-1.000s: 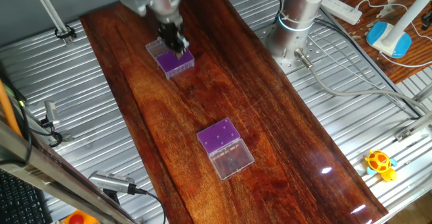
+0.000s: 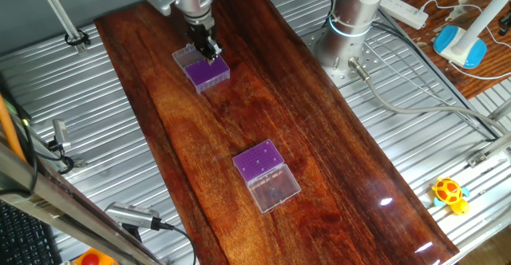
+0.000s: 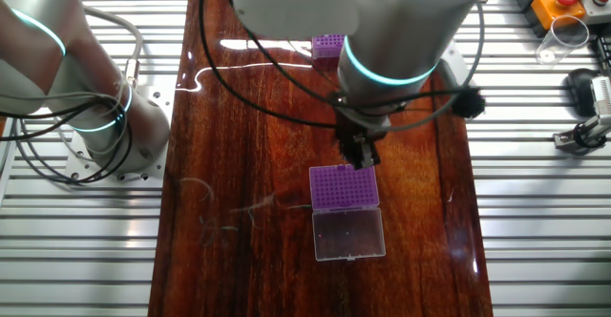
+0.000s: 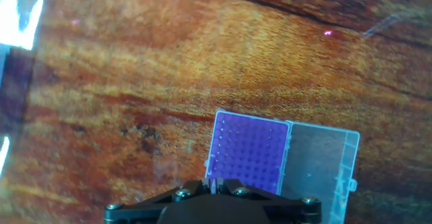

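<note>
My gripper (image 2: 212,56) is over the purple tube rack (image 2: 207,72) at the far end of the wooden board, its clear lid (image 2: 187,55) folded open. Seen from the other side, the gripper (image 3: 361,160) hangs at the edge of that same rack (image 3: 344,188). At the bottom of the wrist view, the fingertips of the gripper come close together at the rack's (image 4: 248,146) near edge; they look shut, and whether something tiny sits between them is too small to tell. Nearer the middle lies a second purple rack (image 2: 259,160) with a few pale dots in its holes.
The second rack's clear lid (image 2: 274,188) also lies open, with small items inside. Bare wood (image 2: 231,109) separates the boxes. The robot's base (image 2: 342,48) stands beside the board's right edge. A toy turtle (image 2: 449,191) is off to the right, and a camera (image 2: 134,215) sits left of the board.
My gripper has shifted very slightly up and away from its spot over the far rack. Both boxes lie where they were.
</note>
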